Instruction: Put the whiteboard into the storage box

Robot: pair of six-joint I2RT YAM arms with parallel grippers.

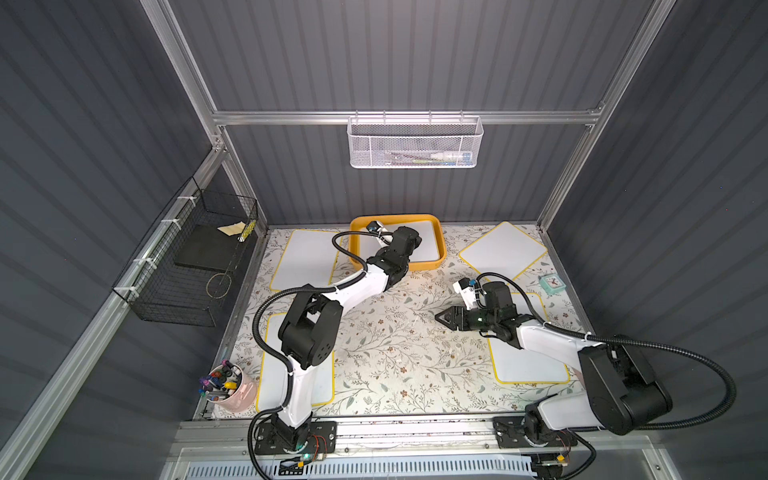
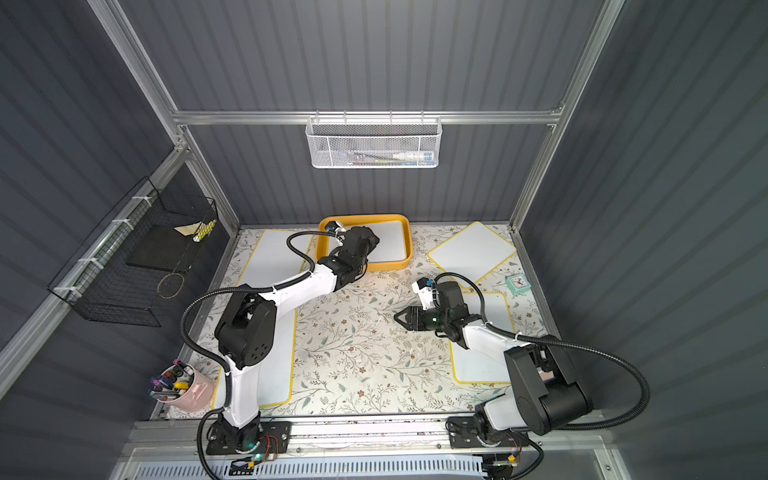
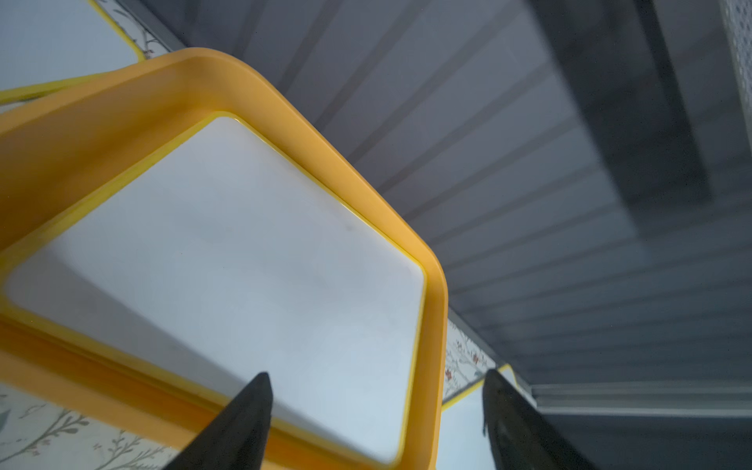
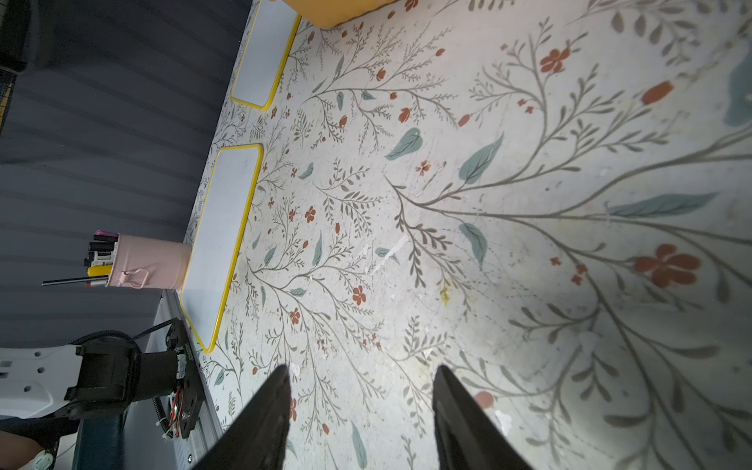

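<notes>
The yellow-orange storage box [image 1: 434,262] stands against the back wall. Inside it a white whiteboard [image 3: 258,250] with a yellow edge lies flat, filling most of the floor; whether another is beneath cannot be seen. Above the box's front side my left gripper is open, its fingers wide apart with nothing between them. My right gripper is also open and empty, over bare table at the right of the middle. More whiteboards lie on the table: back left [image 1: 308,260], front left [image 1: 321,376], back right [image 1: 504,249], and front right [image 1: 528,364] partly under the right arm.
A pink pen cup [image 1: 242,396] stands front left, a small teal clock [image 1: 552,283] at the right edge. A black wire basket [image 1: 180,296] hangs at left, a white mesh basket [image 1: 416,148] on the back wall. The middle of the table is clear.
</notes>
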